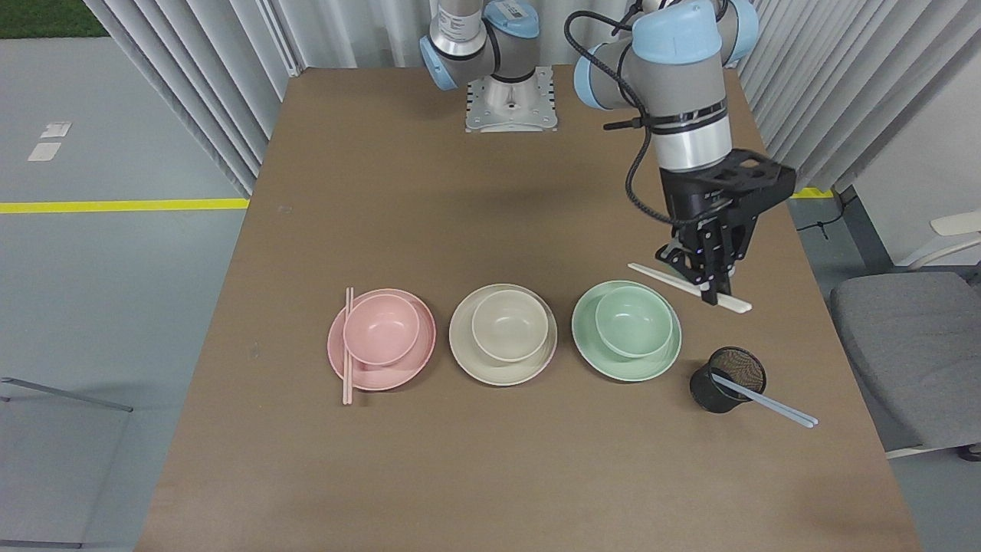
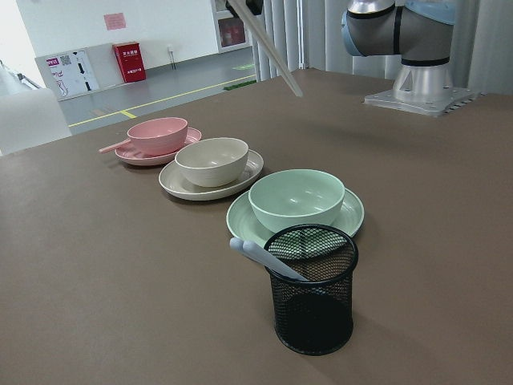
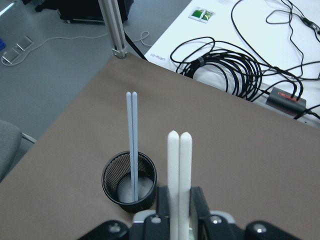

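Note:
My gripper [image 1: 710, 287] is shut on a pair of white chopsticks [image 1: 736, 303], held above the table behind the green plate, right of it in the front view; in the wrist view the chopsticks [image 3: 178, 175] point forward between the fingers. A black mesh holder [image 1: 708, 391] stands at the front right with light blue chopsticks [image 1: 782, 408] leaning in it. Pink chopsticks [image 1: 347, 377] lie on the pink plate [image 1: 400, 376] beside its bowl [image 1: 381, 326]. A cream plate [image 1: 474, 354] and green plate [image 1: 593, 345] each hold a matching bowl.
The robot base [image 2: 421, 96] stands at the back of the brown table [image 1: 497, 469]. The front and left of the table are otherwise clear. In the wrist view, coiled cables [image 3: 227, 67] lie on a white surface beyond the table's edge.

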